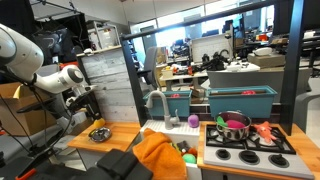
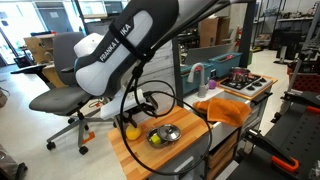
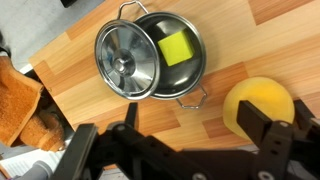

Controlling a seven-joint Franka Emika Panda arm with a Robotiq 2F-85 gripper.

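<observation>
A small metal pot stands on the wooden counter, seen from above in the wrist view. A shiny metal lid leans across its left part, leaving the right part uncovered. Inside lies a yellow-green block. Just beside the pot is a round yellow object, partly covered by one of my fingers. My gripper hangs open above the counter, with bare wood between its fingers. From the side, the yellow object shows right under the gripper; whether they touch is unclear.
An orange cloth lies by the sink, whose faucet rises behind it. The stove, with a pot on it, is far right. Wooden counter around the small pot is mostly free.
</observation>
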